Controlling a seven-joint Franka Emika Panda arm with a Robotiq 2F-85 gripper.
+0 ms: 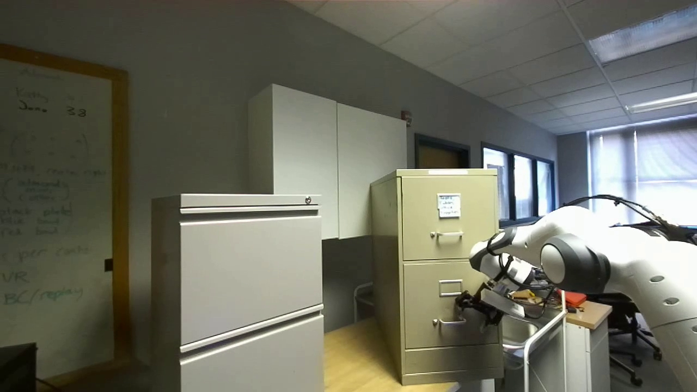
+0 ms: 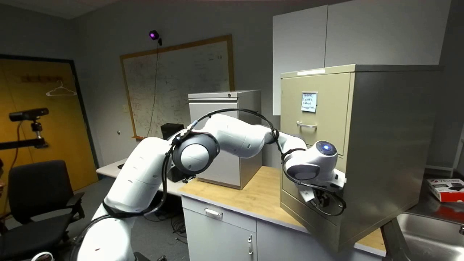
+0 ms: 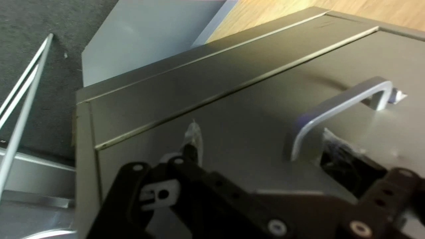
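Observation:
The beige filing cabinet (image 1: 386, 261) stands with both drawers closed. Its lower drawer handle (image 3: 342, 99) is a silver bar, lying ahead of my fingers in the wrist view. My gripper is open at the lower drawer front, its fingers (image 3: 194, 137) spread wide. The near end of the bar appears between the two fingertips, nearer the right one; whether anything touches cannot be told. Exterior view 1 shows the gripper just right of and slightly above that handle (image 1: 451, 322). In exterior view 2 my wrist hides the lower handle.
A grey two-drawer cabinet (image 2: 213, 148) stands to the left on the wooden counter (image 2: 263, 185). To the right are a metal sink (image 2: 435, 232) and a white rail (image 1: 543, 333). White wall cupboards (image 1: 305, 163) hang behind.

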